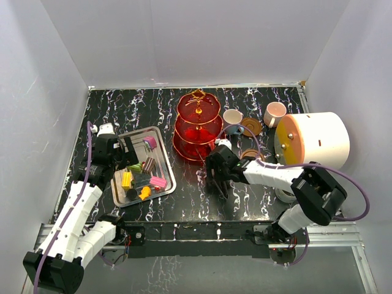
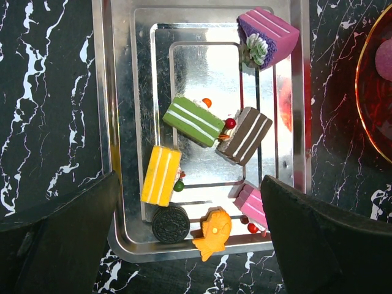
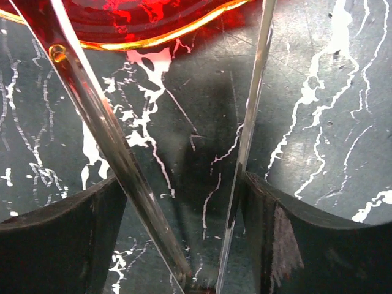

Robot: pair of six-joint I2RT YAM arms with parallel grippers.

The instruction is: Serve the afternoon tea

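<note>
My right gripper has its fingers against both arms of the metal tongs (image 3: 150, 211), which spread in a V with no food in the part that shows. The tongs' far ends run out of the right wrist view, toward the red three-tier stand (image 1: 198, 111). Above the metal tray (image 1: 166, 160) my left gripper stands open and empty. The tray holds a green cake (image 2: 195, 120), brown cake (image 2: 246, 136), yellow cake (image 2: 161, 176), purple cake (image 2: 274, 37), pink cake (image 2: 250, 204), dark round cookie (image 2: 171, 224) and orange fish-shaped piece (image 2: 215, 233).
Behind my right arm are a white-and-blue mug (image 1: 233, 117), a pink mug (image 1: 274, 113) and a brown coaster (image 1: 252, 126). A cream-and-orange cylindrical appliance (image 1: 318, 141) fills the right side. The table's front middle is clear.
</note>
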